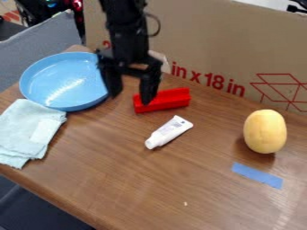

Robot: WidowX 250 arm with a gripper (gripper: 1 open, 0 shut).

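Note:
My black gripper (pixel 129 84) hangs open above the table, slightly blurred, between the blue plate (pixel 63 83) on the left and a red block (pixel 166 100) just right of it. I see nothing between its fingers. A white tube (pixel 168 132) lies below the red block. A yellow oval object (pixel 265 131) stands at the right, and a folded pale cloth (pixel 25 132) rests at the front left.
A cardboard box (pixel 240 45) with red print walls the back of the wooden table (pixel 144 189). A strip of blue tape (pixel 256 176) is on the right. The front middle is clear.

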